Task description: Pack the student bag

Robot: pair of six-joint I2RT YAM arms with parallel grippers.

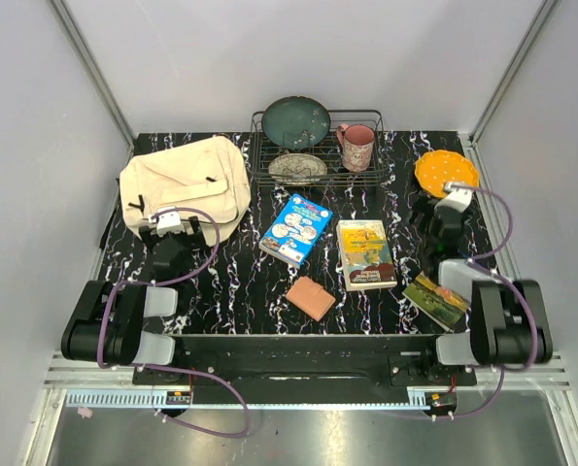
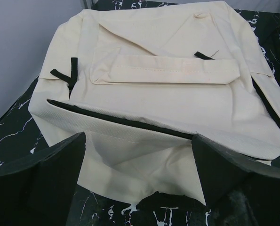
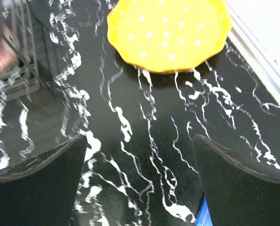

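Observation:
A cream cloth bag (image 1: 193,180) with black trim lies flat at the left back of the table. Over its near edge hovers my left gripper, open, with the bag's zip opening showing beyond its fingers. Mid-table lie a blue book (image 1: 297,230), a yellow-and-brown book (image 1: 366,254) and a small tan wallet-like item (image 1: 310,298). A green book (image 1: 436,301) sits at the front right, partly under the right arm. My right gripper stands open above bare marble, short of the yellow plate, nothing between its fingers.
A wire rack (image 1: 315,181) at the back centre carries a green plate (image 1: 295,122), a patterned plate (image 1: 297,169) and a pink mug (image 1: 356,147). The yellow dotted plate (image 3: 168,35) lies at the right back. Marble is clear between bag and blue book.

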